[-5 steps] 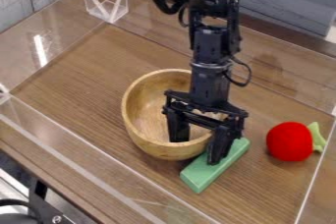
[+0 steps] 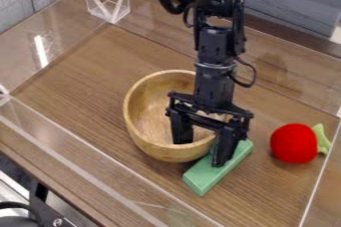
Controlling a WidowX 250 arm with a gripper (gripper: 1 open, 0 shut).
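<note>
My black gripper (image 2: 205,127) hangs down from the top centre, low over the right half of a wooden bowl (image 2: 144,104). Its fingers are open, one inside the bowl and the other over a green block (image 2: 209,174) lying at the bowl's lower right. Whether anything touches the fingertips is hard to tell.
A red round object with a green stem (image 2: 292,142) lies at the right. A small clear plastic item (image 2: 110,6) is at the upper left of the wooden table (image 2: 67,92). The table's left side is largely clear.
</note>
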